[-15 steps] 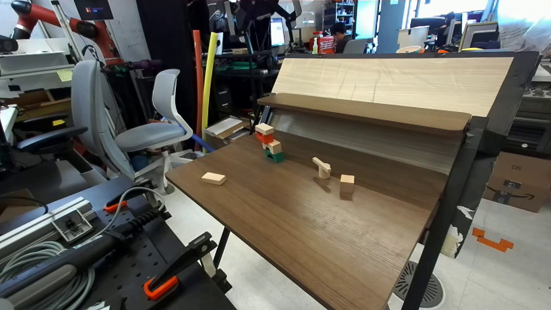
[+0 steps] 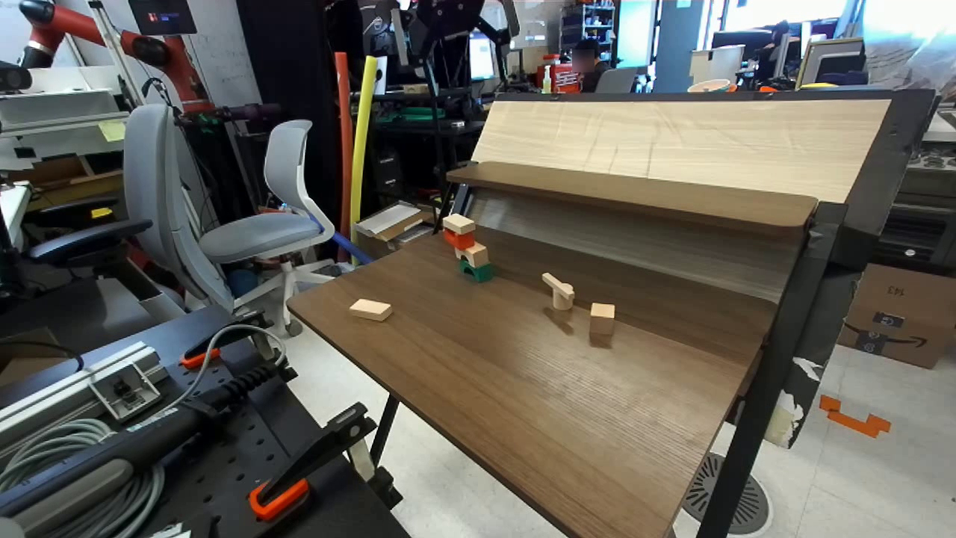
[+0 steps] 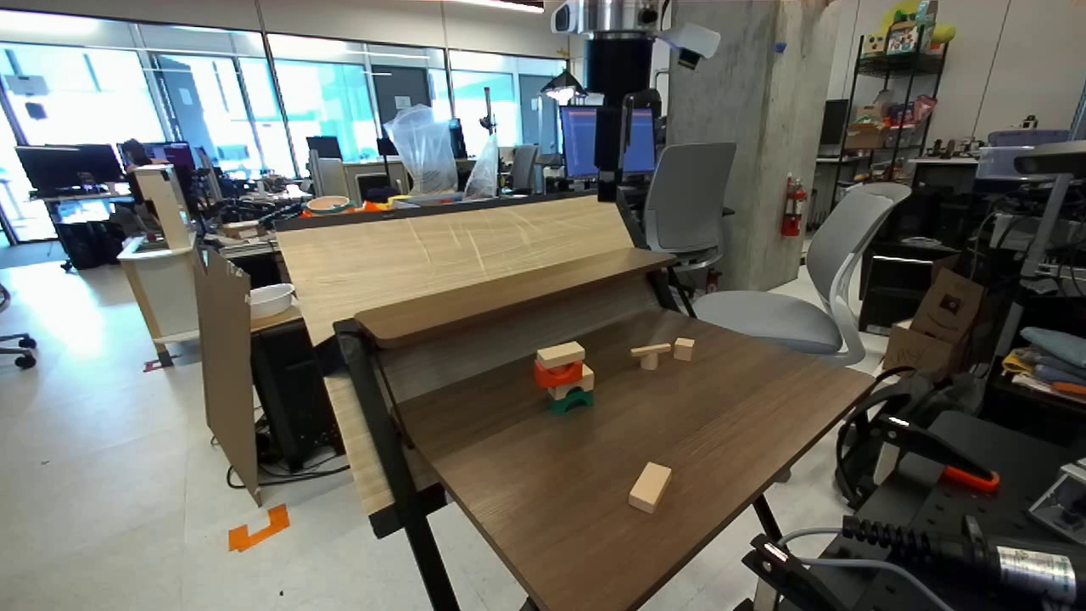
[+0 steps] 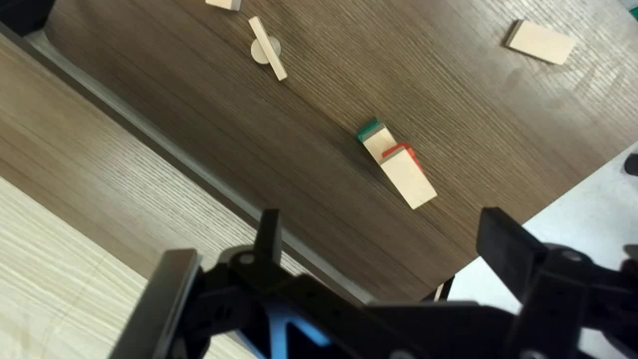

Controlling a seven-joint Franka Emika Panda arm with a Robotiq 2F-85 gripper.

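Observation:
High above the desk, my gripper is open, its fingers wide apart and nothing between them. In exterior view 2 the gripper [image 3: 611, 153] hangs over the back edge of the desk. A leaning stack stands on the desktop: a green arch [image 2: 476, 272] lowest, a wooden block [image 2: 473, 255] on it, then a red piece [image 2: 459, 239], and a wooden block [image 2: 459, 223] on top. Seen from the wrist, the top block [image 4: 409, 179] lies ahead of the fingers. Apart from the stack, a flat wooden block [image 2: 370, 309] lies near the desk's edge.
A thin wooden bar [image 2: 557, 285] rests across a short wooden cylinder [image 2: 562, 301]. Beside it sits a wooden cube [image 2: 602, 319]. A raised shelf [image 2: 645, 193] runs along the back of the desk. Its front middle [image 2: 556, 394] is bare.
At the top of exterior view 1, the gripper has shifted slightly to the left. The blocks have kept their places.

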